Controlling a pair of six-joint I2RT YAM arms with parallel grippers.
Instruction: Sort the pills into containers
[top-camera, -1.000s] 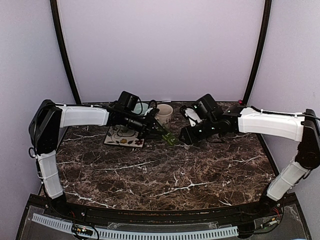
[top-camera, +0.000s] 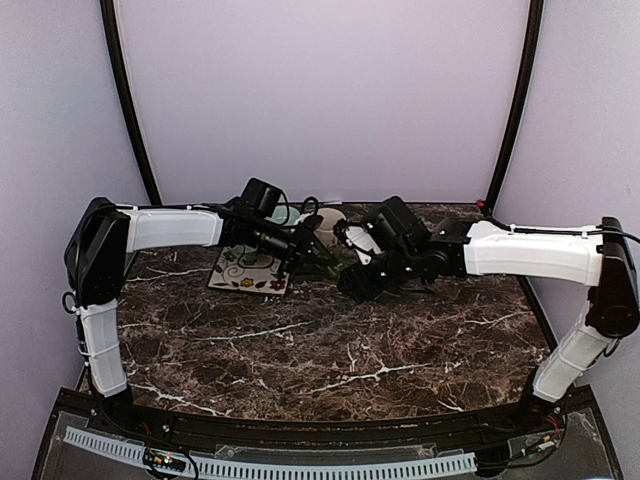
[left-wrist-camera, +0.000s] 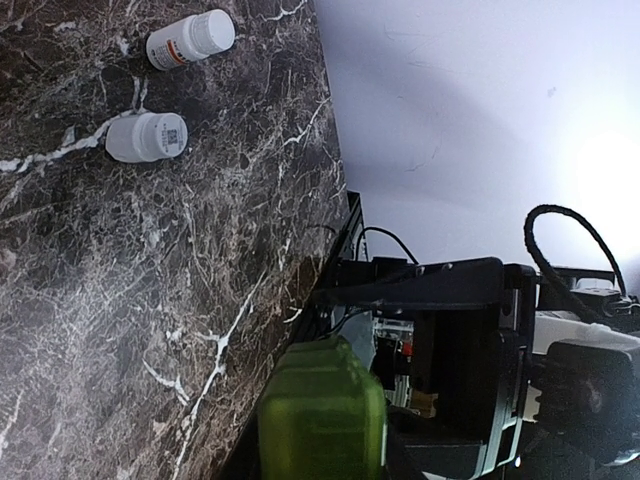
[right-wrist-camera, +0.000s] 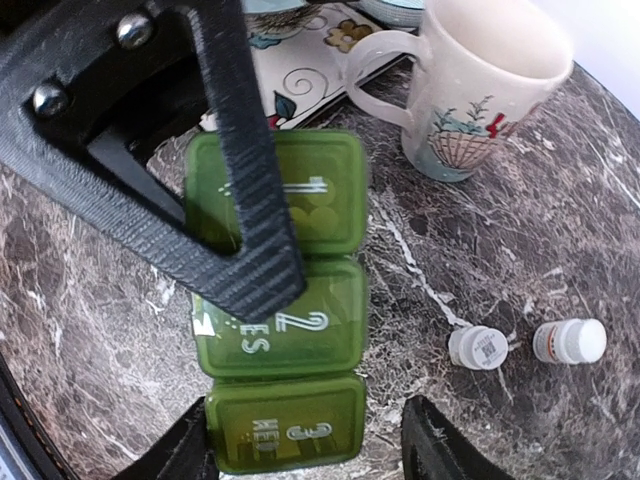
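Observation:
A green pill box (right-wrist-camera: 282, 318) with numbered lids hangs in the air in my left gripper (top-camera: 318, 258), whose black finger crosses it in the right wrist view; it also fills the bottom of the left wrist view (left-wrist-camera: 322, 420). My right gripper (top-camera: 352, 280) is close beside the box, its part-open fingertips (right-wrist-camera: 430, 440) on either side of the lowest compartment, marked 3. Two white pill bottles, one with a square code on its cap (left-wrist-camera: 145, 137), the other with an orange-striped label (left-wrist-camera: 189, 40), lie or stand on the marble table, apart from the box.
A patterned mug (right-wrist-camera: 460, 130) stands at the back beside a flowered board (top-camera: 240, 280) with a pale bowl on it. The front of the marble table (top-camera: 320, 360) is clear.
My right gripper has moved left and toward the front, closing up on the green box. The left arm has shifted slightly.

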